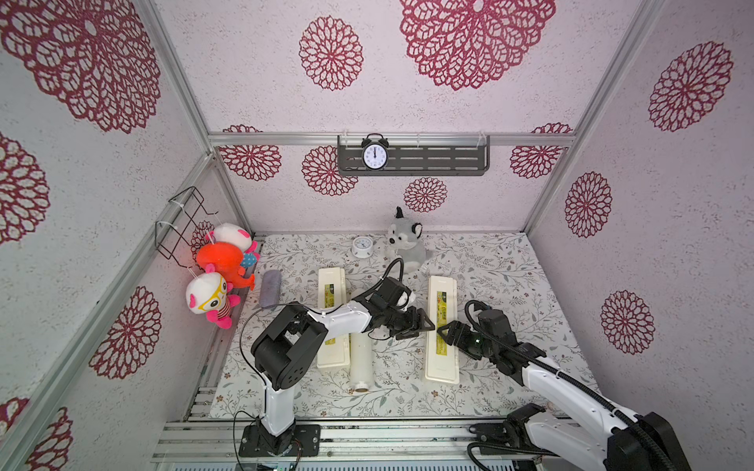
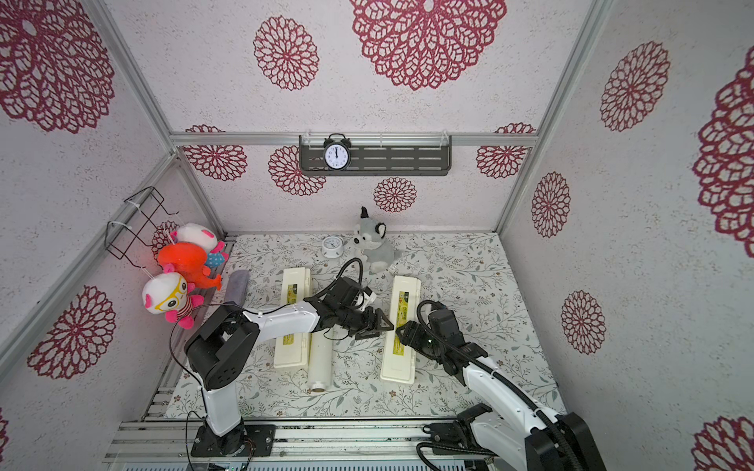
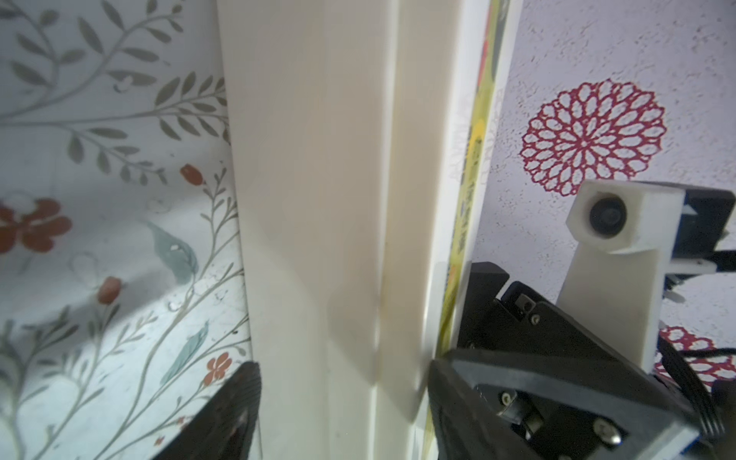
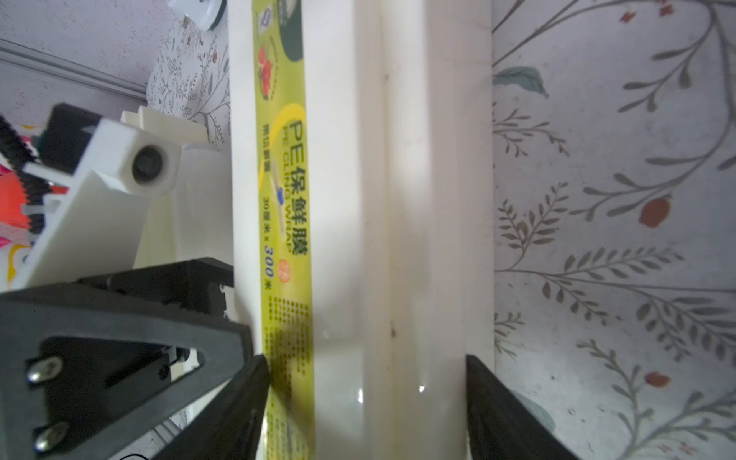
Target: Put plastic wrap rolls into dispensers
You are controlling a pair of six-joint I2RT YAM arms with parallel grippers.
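A cream dispenser box (image 1: pixel 443 366) with a yellow PE cling wrap label lies right of centre. Its long body fills both wrist views. My right gripper (image 1: pixel 452 334) is shut on this box, its fingers on the sides. My left gripper (image 1: pixel 414 322) is at the box's left side; in the left wrist view its fingers straddle the box, part open. A second dispenser (image 1: pixel 333 357) lies to the left, partly behind my left arm. Beside it lies a white wrap roll (image 1: pixel 360 369).
A grey plush dog (image 1: pixel 408 247) and a small white clock (image 1: pixel 362 246) stand at the back. Plush toys (image 1: pixel 224 263) and a grey object (image 1: pixel 270 287) are at the left. The table's right side is clear behind my right arm.
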